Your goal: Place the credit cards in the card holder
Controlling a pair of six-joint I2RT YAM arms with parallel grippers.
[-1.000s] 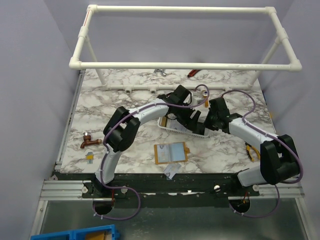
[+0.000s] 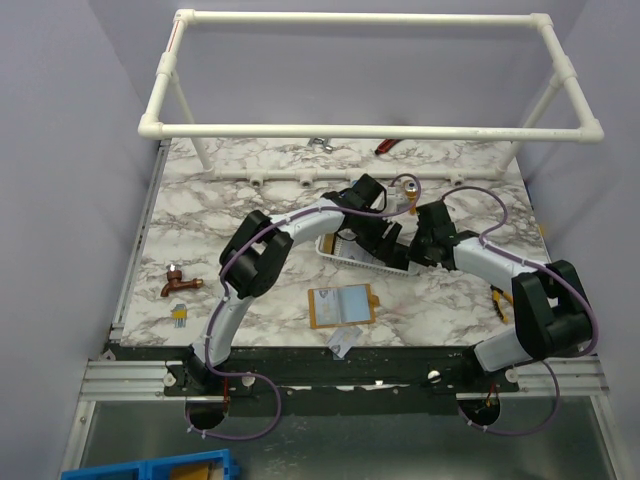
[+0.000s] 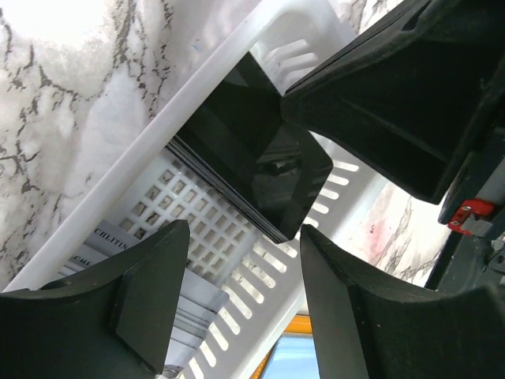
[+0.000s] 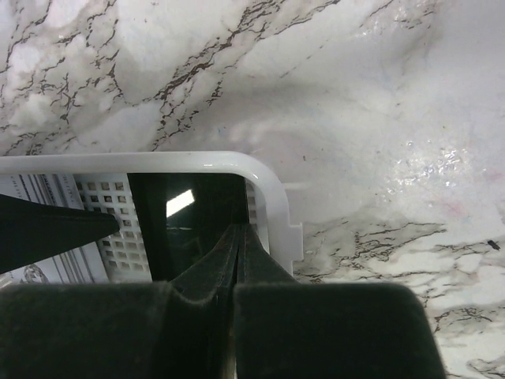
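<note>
The black cards [image 3: 245, 134] lie as a stack in one end of the white basket [image 4: 142, 163]. My right gripper is shut with nothing between its fingers, its tips over the cards near the basket's end wall. In the left wrist view the right gripper's dark tip [image 3: 296, 109] overlaps the cards' edge; I cannot tell if it touches. My left gripper stands open above the basket, the cards ahead of its fingertips and nothing held. The open card holder [image 2: 342, 306], with an orange edge, lies on the table in front of the basket.
Pale printed cards [image 4: 55, 193] lie further along in the basket. A loose light card [image 2: 344, 341] is by the table's front edge. A brown tap [image 2: 180, 282] lies at left, yellow-handled pliers [image 2: 502, 303] at right. The table's left half is mostly clear.
My right gripper closed at the black cards in the white basket but didn't get hold of any.
</note>
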